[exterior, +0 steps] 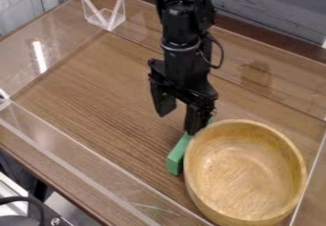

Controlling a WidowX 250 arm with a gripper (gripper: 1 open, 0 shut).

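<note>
My black gripper [181, 110] hangs from the arm in the middle of the view, its fingers open, just above and behind a green oblong object [177, 155]. The green object lies on the wooden surface, against the left side of a large cream-yellow bowl [242, 187] at the lower right. Whether the fingertips touch anything is hard to tell.
The wooden tabletop [76, 96] is clear on the left and middle. A white wire-like holder [105, 10] stands at the top left. A dark cable lies at the bottom left corner. A raised wooden edge runs along the top right.
</note>
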